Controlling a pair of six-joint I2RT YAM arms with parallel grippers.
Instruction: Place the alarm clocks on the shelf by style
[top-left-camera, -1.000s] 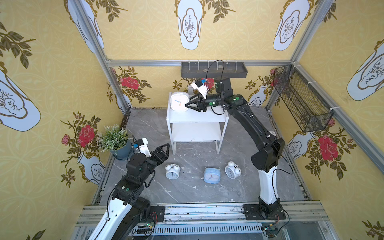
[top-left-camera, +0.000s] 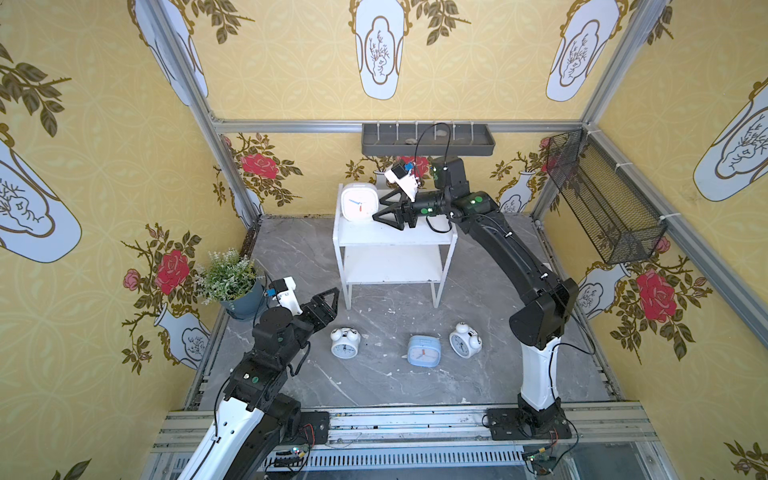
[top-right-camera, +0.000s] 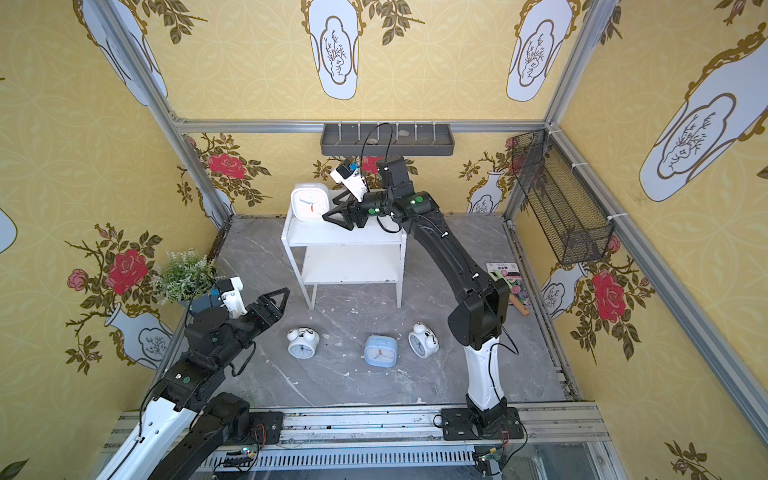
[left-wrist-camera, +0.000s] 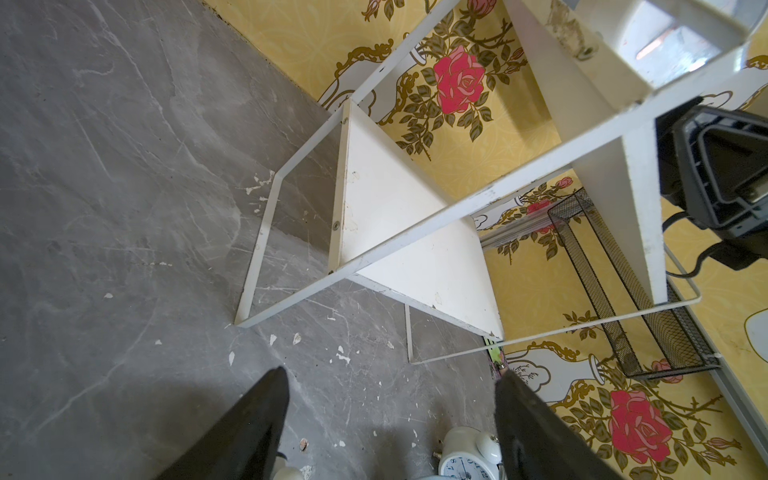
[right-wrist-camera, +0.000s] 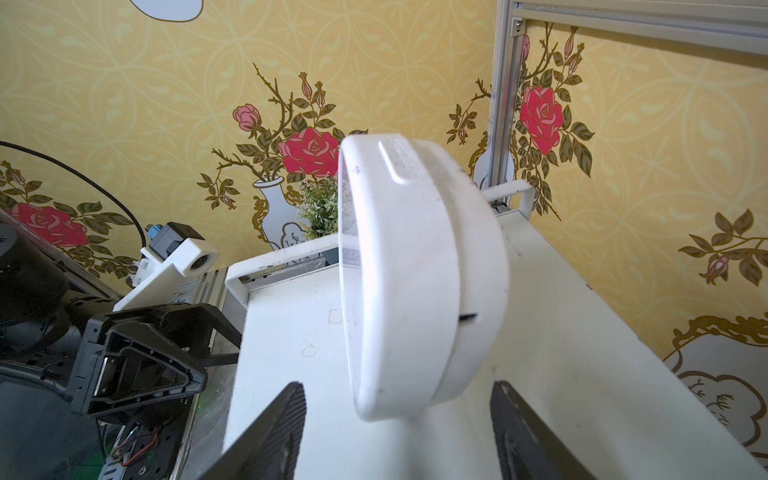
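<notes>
A white rounded-square clock (top-left-camera: 359, 202) stands upright at the left end of the shelf's top board (top-left-camera: 368, 233). Just right of it, my right gripper (top-left-camera: 379, 211) is open; in the right wrist view the clock (right-wrist-camera: 412, 280) shows beyond the spread fingers (right-wrist-camera: 276, 432), with a gap on both sides. On the floor before the shelf are a white twin-bell clock (top-left-camera: 345, 342), a light blue square clock (top-left-camera: 423, 350) and a second white twin-bell clock (top-left-camera: 465, 340). My left gripper (top-left-camera: 333, 300) is open and empty at the shelf's front left, its fingers (left-wrist-camera: 240, 432) wide apart.
The shelf's lower board (top-left-camera: 393, 264) is bare. A potted plant (top-left-camera: 232, 284) stands left, near my left arm. A wire basket (top-left-camera: 608, 196) hangs on the right wall and a grey rack (top-left-camera: 428, 140) on the back wall. Open floor surrounds the clocks.
My right gripper has opened and drawn slightly right, away from the clock on the top board. That clock stays in place. The left arm has not moved.
</notes>
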